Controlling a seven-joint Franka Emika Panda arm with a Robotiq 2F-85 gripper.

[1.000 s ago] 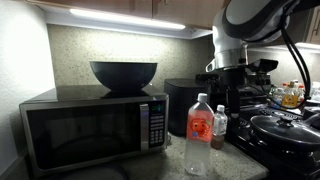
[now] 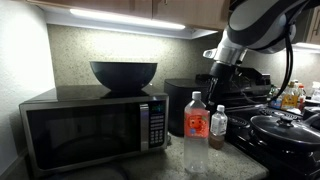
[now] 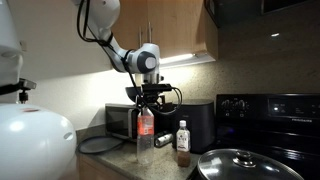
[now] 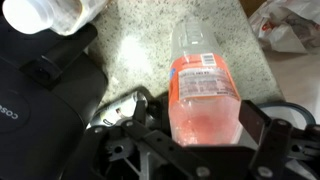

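A tall clear bottle with an orange label (image 2: 197, 128) stands upright on the counter, right of the microwave. Just behind it to the right is a smaller bottle with brown contents (image 2: 217, 130); both also show in exterior view 2, the labelled bottle (image 3: 146, 135) left of the brown one (image 3: 183, 145). My gripper (image 2: 212, 86) hangs above them, pointing down and open. In the wrist view, the labelled bottle (image 4: 203, 88) appears between and beyond the spread fingers of my gripper. Nothing appears gripped.
The microwave (image 2: 95, 132) carries a black bowl (image 2: 123, 75) at the left. A lidded pan (image 2: 285, 130) sits on the stove to the right. In the wrist view a silvery object (image 4: 118, 108) lies near the labelled bottle. Cabinets (image 3: 180, 30) hang overhead.
My gripper has risen and moved left in exterior view 1, from beside the brown bottle to above the bottles. Both bottles stay where they were.
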